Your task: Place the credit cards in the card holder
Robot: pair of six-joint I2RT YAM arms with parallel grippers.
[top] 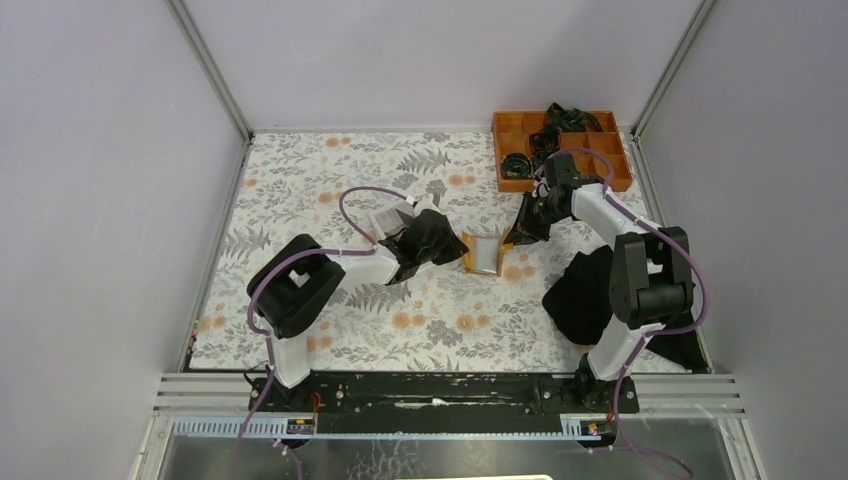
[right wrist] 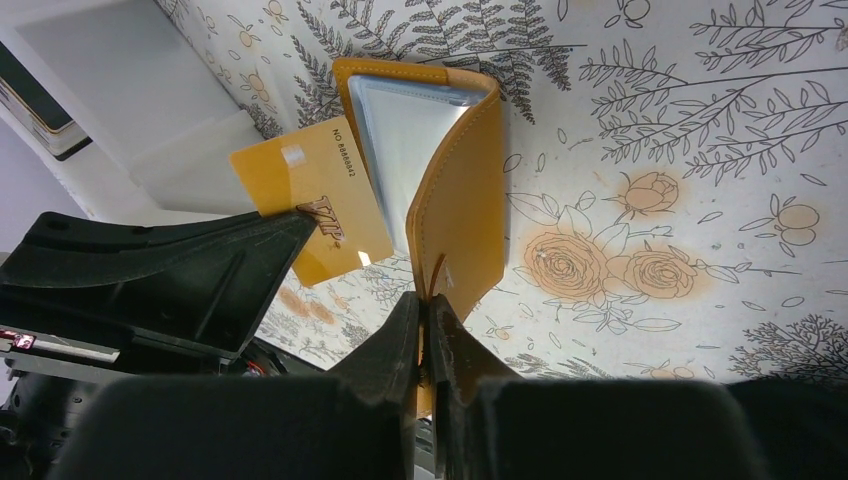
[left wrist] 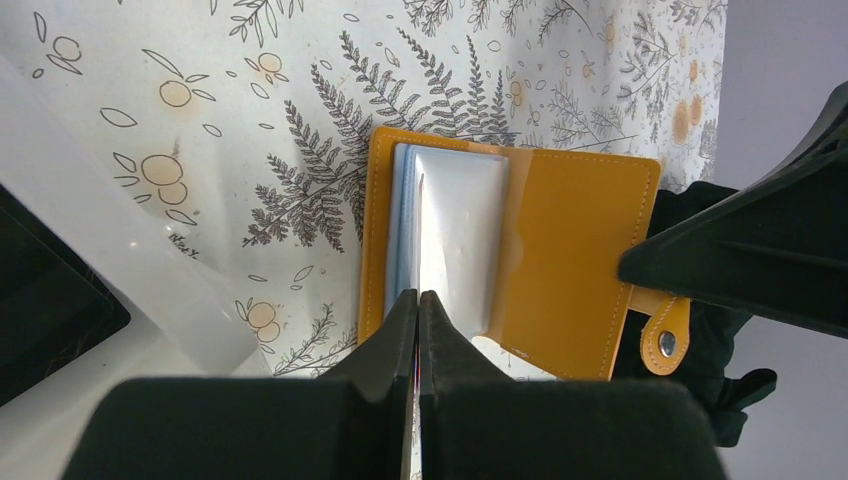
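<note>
The card holder [top: 486, 256], yellow leather with clear sleeves [right wrist: 412, 125], stands opened on the table between my two grippers. My left gripper is shut on a thin yellow VIP card, seen almost edge-on in the left wrist view. That card is tilted beside the sleeves and overlaps their left side in the right wrist view; whether any of it is inside a sleeve, I cannot tell. On the other side, my right gripper pinches the edge of the holder's yellow cover [left wrist: 580, 250], keeping it raised.
A white box [right wrist: 150, 90] with dark cards lies left of the holder, partly under the left arm. An orange divided tray [top: 510, 122] stands at the back right, and black cloth [top: 580, 300] lies at the right. The front middle of the table is clear.
</note>
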